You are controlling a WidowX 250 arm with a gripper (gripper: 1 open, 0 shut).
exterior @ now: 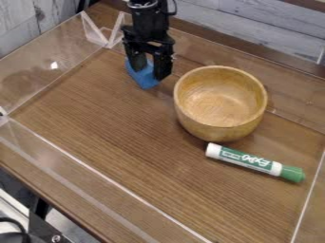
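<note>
My black gripper [148, 48] is at the top centre, open, its fingers down around a blue object [143, 74] on the wooden table. The fingers partly cover the object; whether they touch it is hard to tell.
A tan wooden bowl [219, 102] stands to the right of the gripper. A white and green marker [254, 161] lies at the lower right. The left and lower middle of the table [127, 171] are bare. Clear walls edge the left side.
</note>
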